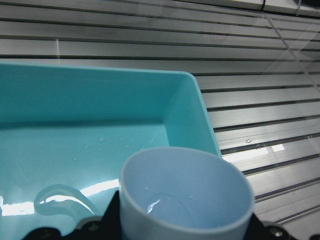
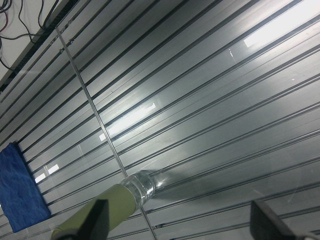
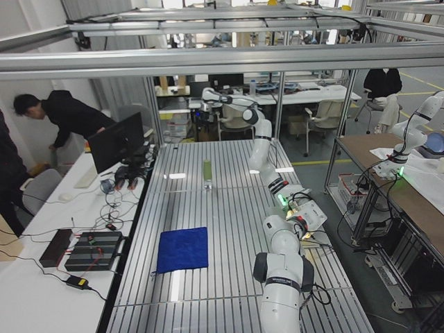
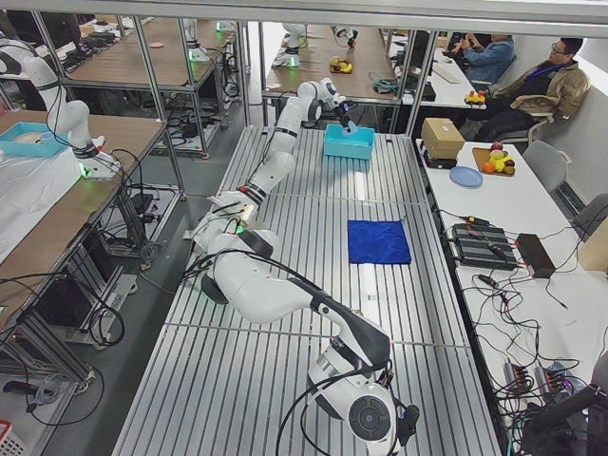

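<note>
In the left wrist view, a pale blue cup [image 1: 185, 220] is between the fingers of my left gripper, which is shut on it above a turquoise tub [image 1: 85, 95] with drops of liquid inside. In the camera right view this tub [image 4: 348, 144] is at the table's far end. A green bottle with a clear end [image 2: 115, 207] is on the slatted table in the right wrist view, also seen as a green bottle [image 3: 207, 172] in the camera left view. My right gripper has its fingers wide apart, nothing between them.
A blue cloth [image 3: 182, 250] lies on the slatted table [image 3: 152, 309], with bare surface around it. A side desk [image 3: 28, 298] holds a monitor, devices and cables. The aluminium frame [image 3: 208, 61] spans overhead.
</note>
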